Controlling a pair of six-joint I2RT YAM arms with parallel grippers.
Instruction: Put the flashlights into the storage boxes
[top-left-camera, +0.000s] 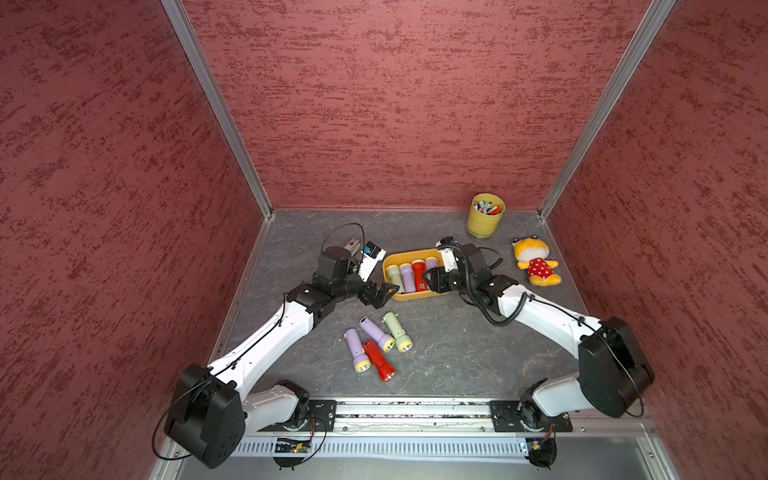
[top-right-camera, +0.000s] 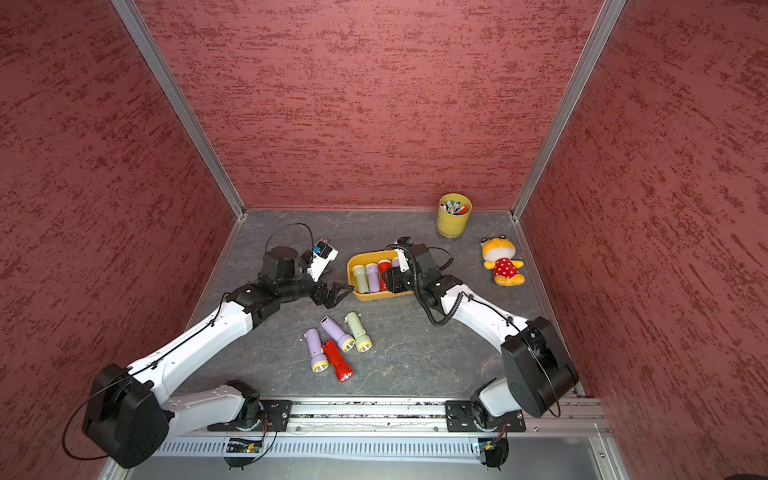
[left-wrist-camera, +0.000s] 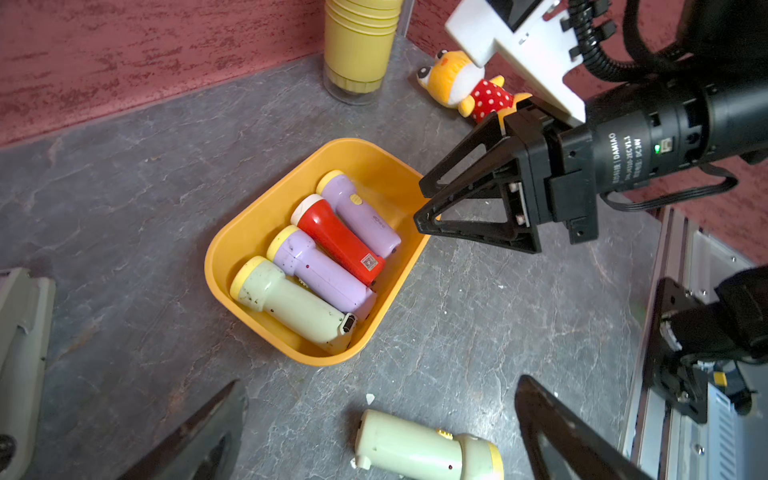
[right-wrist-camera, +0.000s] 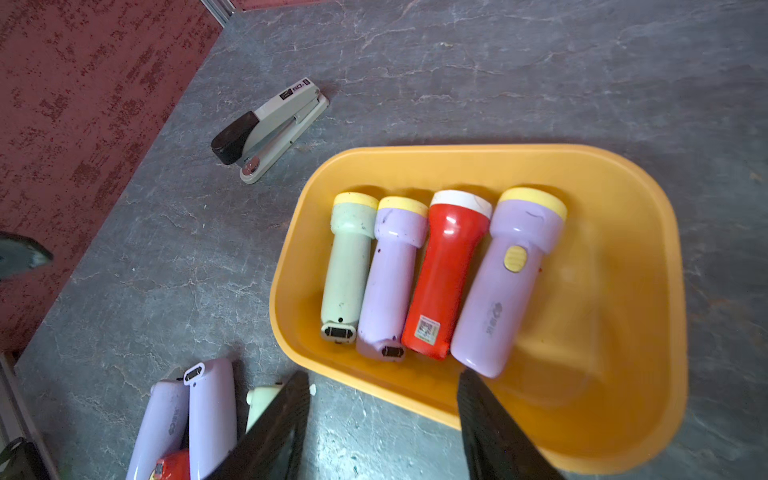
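Observation:
The orange storage box (right-wrist-camera: 632, 320) holds a green flashlight (right-wrist-camera: 348, 264), a purple one (right-wrist-camera: 390, 280), a red one (right-wrist-camera: 444, 276) and, rightmost, another purple flashlight (right-wrist-camera: 504, 296), all lying side by side. Above the box's front right side my right gripper hangs open and empty. My left gripper stands open left of the box, nothing between its fingers. Outside, in front of the box, a green flashlight (top-left-camera: 397, 332), two purple flashlights (top-left-camera: 377, 334) and a red flashlight (top-left-camera: 379, 361) lie close together on the table.
Bare floor shows in the box's right end. A grey stapler (right-wrist-camera: 276, 128) lies behind it to the left. A yellow pen bucket (top-left-camera: 482, 220) stands at the back right, with a plush toy (top-left-camera: 537, 260) nearer the right wall. The front right table is clear.

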